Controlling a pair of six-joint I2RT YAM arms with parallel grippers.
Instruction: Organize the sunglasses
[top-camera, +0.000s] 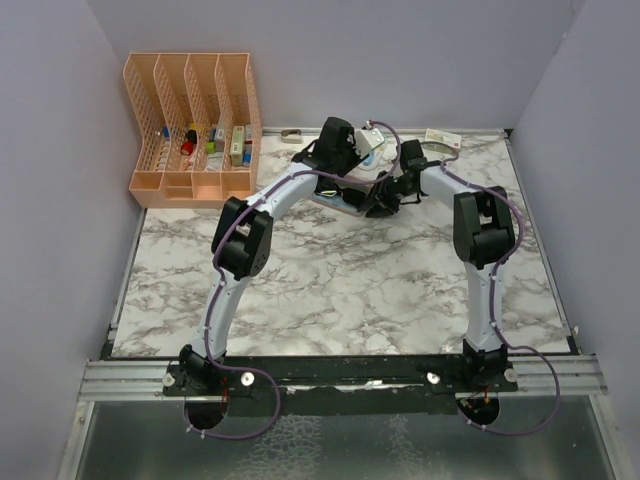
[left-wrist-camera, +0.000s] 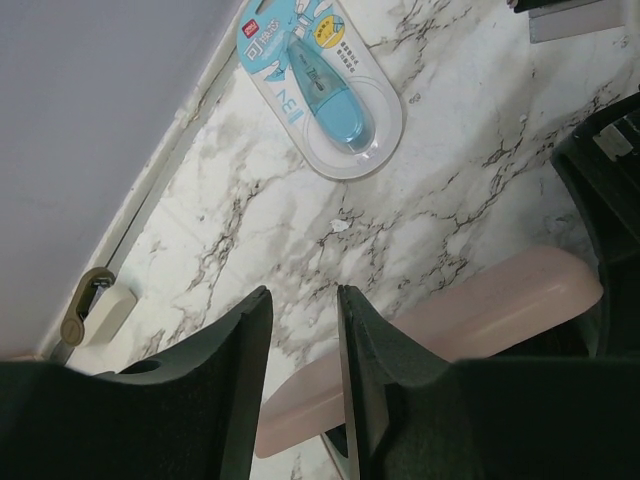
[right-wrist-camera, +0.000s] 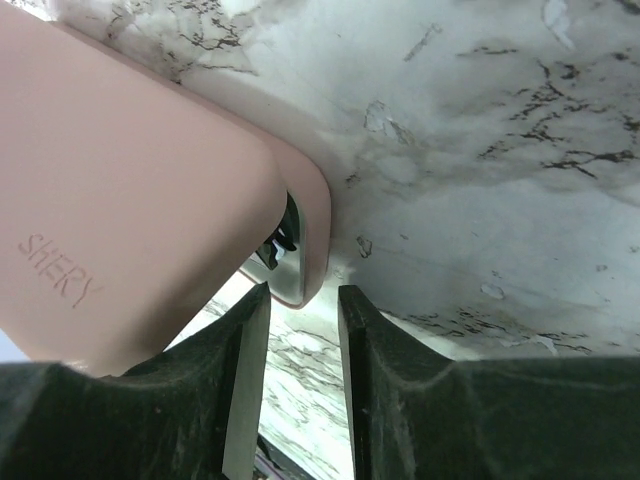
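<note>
A pink sunglasses case (top-camera: 336, 205) lies partly open near the back of the table, with dark sunglasses (top-camera: 354, 198) inside. In the right wrist view its lid (right-wrist-camera: 130, 190), embossed SHERY, stands raised over the base (right-wrist-camera: 316, 220); a dark piece of the glasses shows in the gap. My right gripper is open at the base's corner, nothing clearly between its fingers. At the lid's back side, my left gripper stands part open. The lid's pink edge (left-wrist-camera: 500, 305) passes below its fingertips; whether they touch cannot be told.
A tan divided organizer (top-camera: 190, 180) with small items stands at the back left. Behind the case lies a blue correction-tape pack (left-wrist-camera: 335, 105); a small brown-and-white item (left-wrist-camera: 95, 310) is near the wall. Much of the front table is bare marble.
</note>
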